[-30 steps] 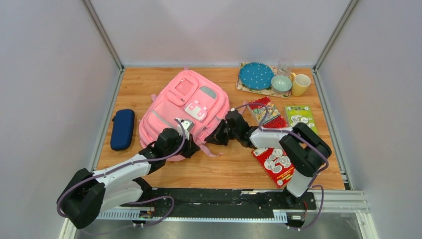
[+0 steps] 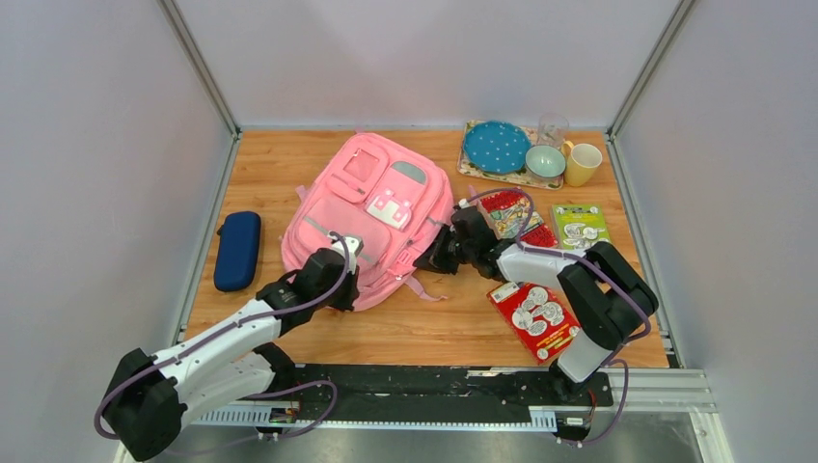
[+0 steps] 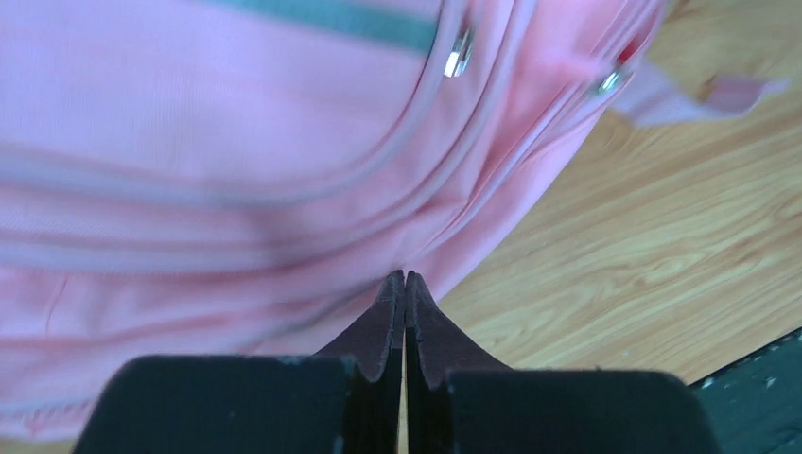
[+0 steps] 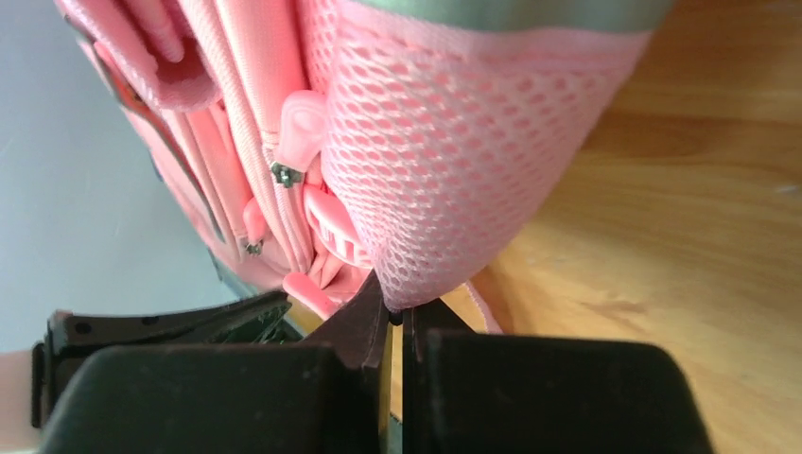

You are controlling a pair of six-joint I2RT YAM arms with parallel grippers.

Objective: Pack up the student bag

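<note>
The pink backpack (image 2: pixel 386 207) lies front-up and slanted in the middle of the table. At its right side, my right gripper (image 2: pixel 422 264) is shut on the mesh side pocket (image 4: pixel 454 142); the pocket's gathered tip sits between the fingertips. My left gripper is shut, its tips over the bag's lower edge, and nothing shows between them. A dark blue case (image 2: pixel 237 251) lies left of the bag. On the right lie a red patterned book (image 2: pixel 511 218), partly covered by the right arm, a green book (image 2: pixel 580 228) and a red book (image 2: pixel 536 321).
At the back right a patterned tray (image 2: pixel 484 177) carries a blue dotted plate (image 2: pixel 497 147), a pale green bowl (image 2: pixel 545 164) and a clear glass (image 2: pixel 553 128). A yellow mug (image 2: pixel 583 165) stands at its right end. Bare wood shows at the front middle.
The backpack has shifted and turned slightly to the right, together with my right gripper. My left gripper has moved a little left, towards the bag's lower end.
</note>
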